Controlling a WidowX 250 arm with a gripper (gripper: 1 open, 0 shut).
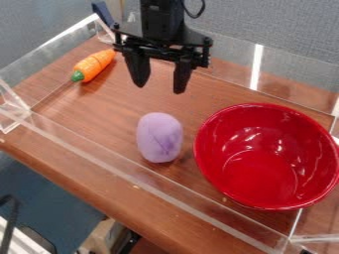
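My black gripper [161, 74] hangs above the back middle of the wooden table, fingers pointing down and spread apart, with nothing seen between them. Below it a purple oval object [159, 138] rests on the table. To its right sits a large red bowl [265, 159], empty. An orange carrot [93, 65] with a green top lies at the back left, left of the gripper.
Clear low walls [260, 88] border the work area on the wooden table [113, 119]. The surface between carrot and purple object is free. At the lower left, past the table's edge, are a cable and boxes.
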